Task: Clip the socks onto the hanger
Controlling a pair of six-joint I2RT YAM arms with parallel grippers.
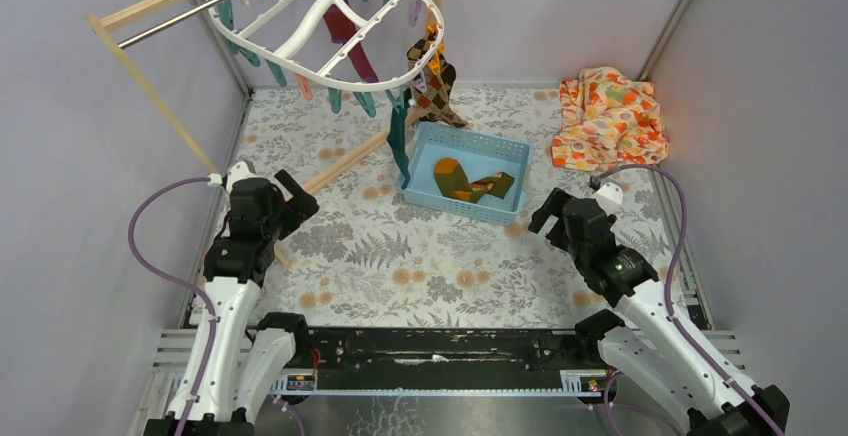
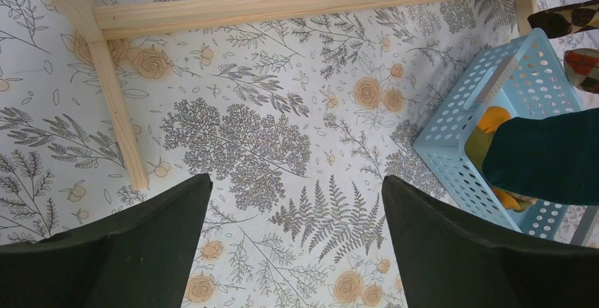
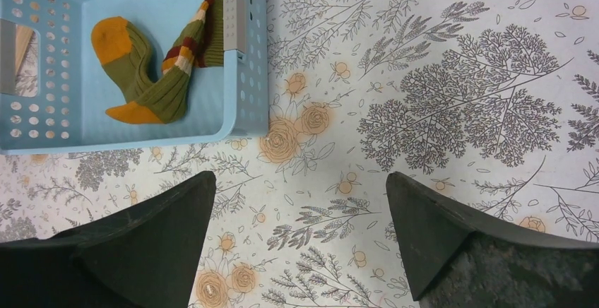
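Observation:
A green-and-mustard striped sock lies in the blue basket (image 1: 430,198) (image 3: 244,103). The white clip hanger (image 1: 288,46) hangs at the back left, with coloured clips round its rim. A maroon sock (image 1: 352,46), a checked sock (image 1: 433,86) and a dark teal sock (image 1: 398,136) (image 2: 544,156) hang from it. My left gripper (image 1: 300,198) is open and empty over the table, left of the basket. My right gripper (image 1: 548,218) is open and empty, just right of the basket.
A wooden stand (image 1: 150,86) (image 2: 311,4) holds the hanger, its base bars crossing the table's left and back. A crumpled orange patterned cloth (image 1: 605,121) lies at the back right. The front middle of the patterned table is clear.

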